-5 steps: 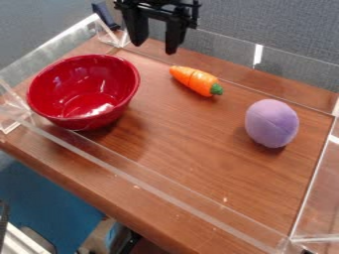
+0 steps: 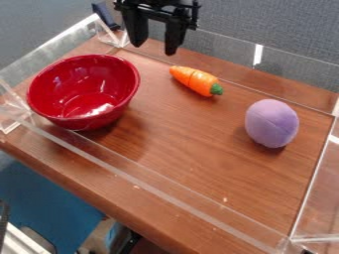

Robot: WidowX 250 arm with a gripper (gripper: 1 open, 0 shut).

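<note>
My black gripper (image 2: 155,30) hangs at the top centre, its two fingers spread wide with nothing between them, above the back of the wooden table. A red bowl (image 2: 82,91) stands empty at the left. An orange toy carrot (image 2: 193,78) with a green end lies below and right of the gripper. A purple ball (image 2: 272,123) rests on the right side of the table.
Clear plastic walls (image 2: 312,198) border the wooden tabletop (image 2: 185,169). The middle and front of the surface are bare. A grey textured backdrop stands behind, and blue floor shows at lower left.
</note>
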